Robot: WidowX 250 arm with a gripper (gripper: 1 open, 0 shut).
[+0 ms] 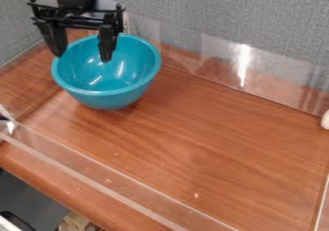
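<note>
My black gripper point(83, 43) hangs in the upper left, over the rim and back left of a glossy turquoise bowl point(110, 90). Its two fingers are spread apart, one near the bowl's left edge and the other above the inside. Nothing shows between them. The bowl looks empty where visible and stands upright on the wooden table.
The wooden table point(206, 153) is clear across the middle and right. Clear plastic barriers point(232, 66) edge it, with grey textured walls behind. A small white object point(324, 120) sits at the far right edge.
</note>
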